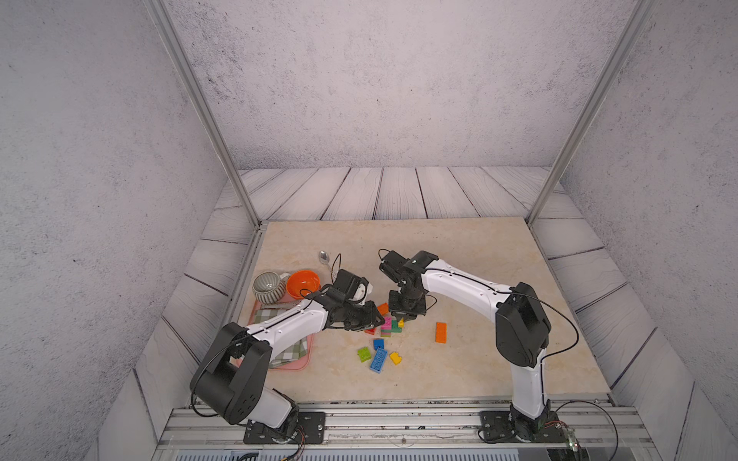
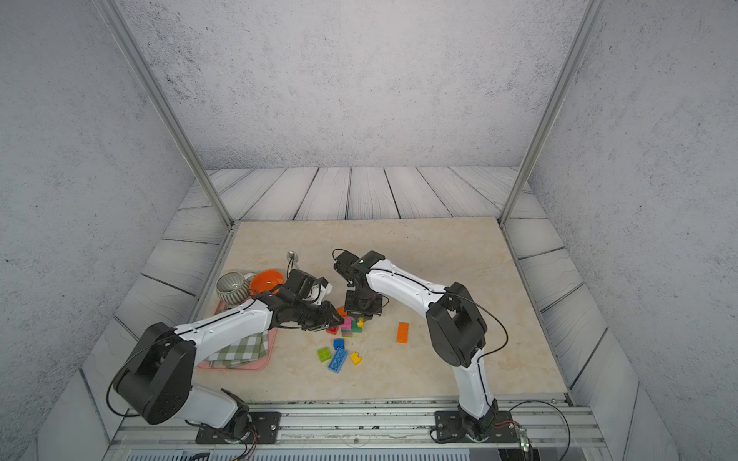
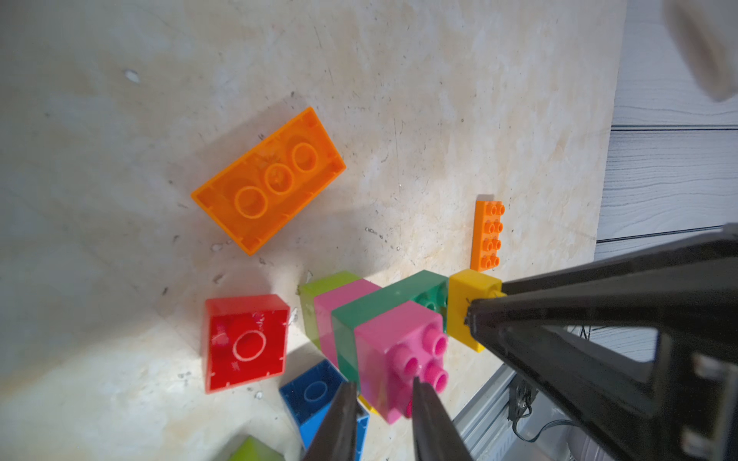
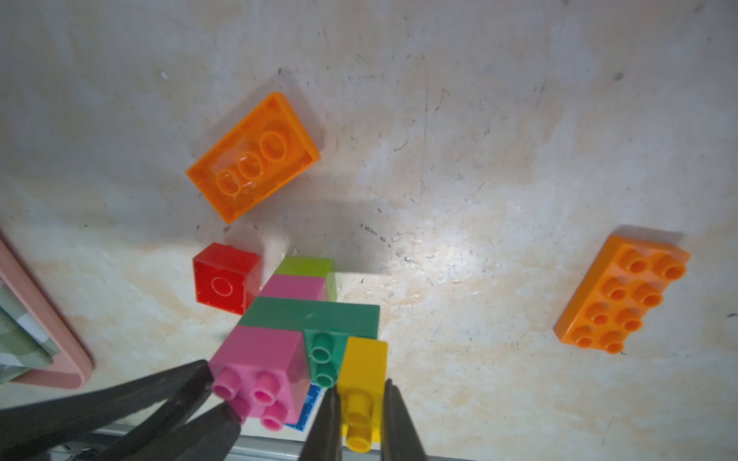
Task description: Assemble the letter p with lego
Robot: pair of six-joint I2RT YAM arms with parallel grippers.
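Observation:
A stack stands on the table with a lime brick at the bottom. Above that comes a pink brick, then a long green brick, topped at one end by a second pink brick. My left gripper is shut on this top pink brick. A narrow yellow brick is held between the fingers of my right gripper, studs toward the camera. It overlaps the green brick's free end, beside two bare studs; I cannot tell whether they touch.
Near the stack lie a red brick and an upturned orange brick. Another orange brick lies to the right. Blue, lime and yellow bricks lie in front. An orange bowl stands left.

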